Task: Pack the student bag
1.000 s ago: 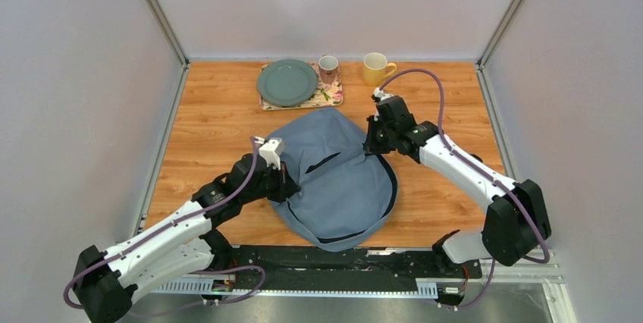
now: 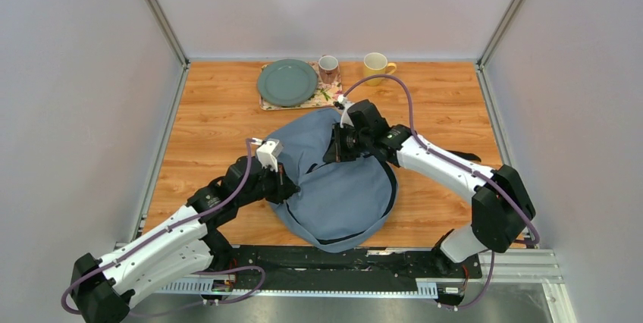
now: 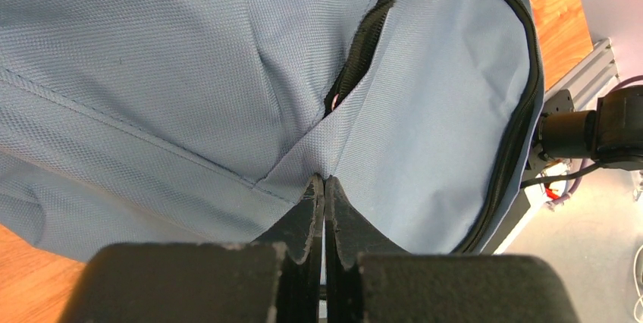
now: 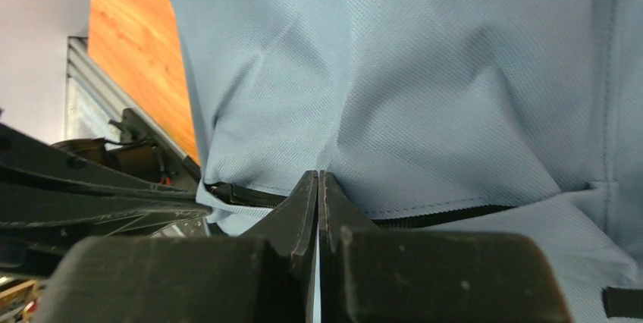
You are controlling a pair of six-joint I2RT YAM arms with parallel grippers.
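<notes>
A soft blue-grey bag [image 2: 337, 194] lies at the middle front of the table, its dark front zipper [image 3: 368, 31] running slantwise across it. At the left end of that zipper, my left gripper [image 2: 294, 194] is shut; folds of the bag's cloth [image 3: 326, 145] run into its fingertips, pinched there. My right gripper [image 2: 334, 160] is over the middle of the zipper line, fingers together. In the right wrist view its tips meet just above the zipper [image 4: 447, 215], and nothing shows between them. Its black fingers partly cover the zipper.
Behind the bag, a green-grey plate [image 2: 287, 83] and a white-and-brown cup [image 2: 328, 70] rest on a floral tray [image 2: 327, 98]. A yellow mug [image 2: 374, 65] stands right of them. Bare wood [image 2: 197, 133] is free at left.
The right gripper has moved left along the zipper line, from its right end to its middle. The left arm and the bag look almost unchanged.
</notes>
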